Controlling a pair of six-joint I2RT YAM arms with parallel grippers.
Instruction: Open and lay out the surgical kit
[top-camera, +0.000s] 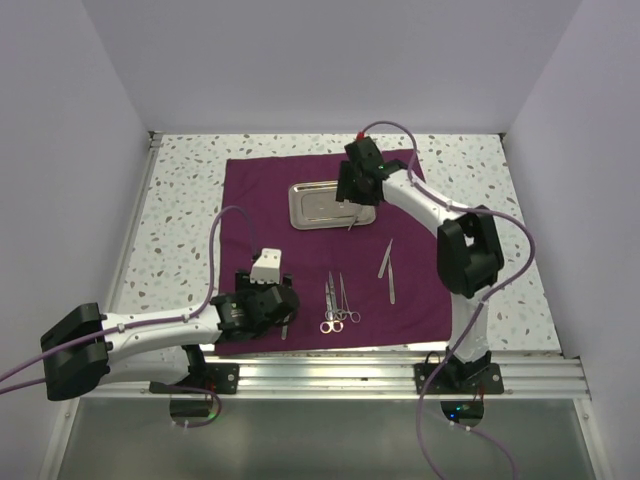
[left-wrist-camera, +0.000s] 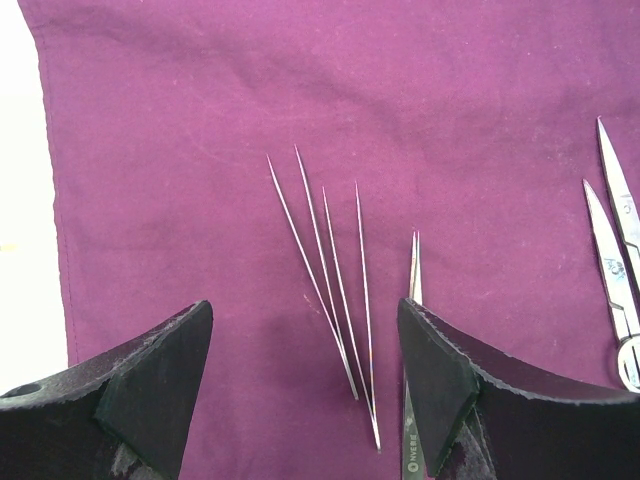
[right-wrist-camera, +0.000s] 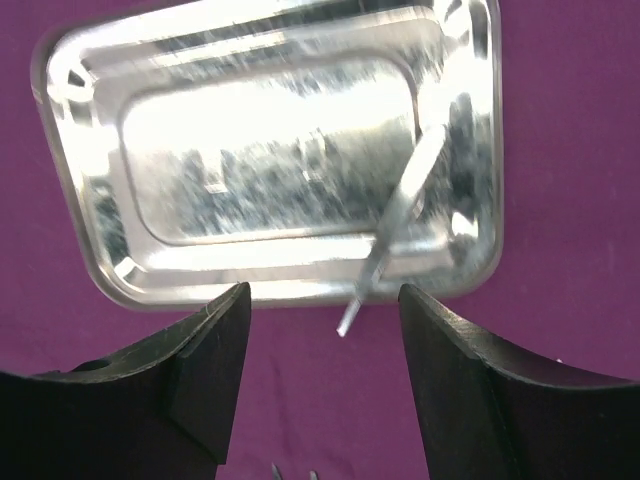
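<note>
A silver tray (right-wrist-camera: 270, 150) fills much of the right wrist view, with a slim metal instrument (right-wrist-camera: 400, 205) lying diagonally over its right part and near rim. My right gripper is above it, fingers apart, nothing between them, at the tray's right side in the top view (top-camera: 350, 195). My left gripper stands open low at the front left, over several thin needles (left-wrist-camera: 333, 250) and tweezers (left-wrist-camera: 414, 290) on the purple cloth (left-wrist-camera: 180, 120).
At the front middle of the cloth lie scissors (top-camera: 330, 315) and forceps (top-camera: 348, 310); two slim instruments (top-camera: 391, 285) lie right of them. The back left of the cloth is clear.
</note>
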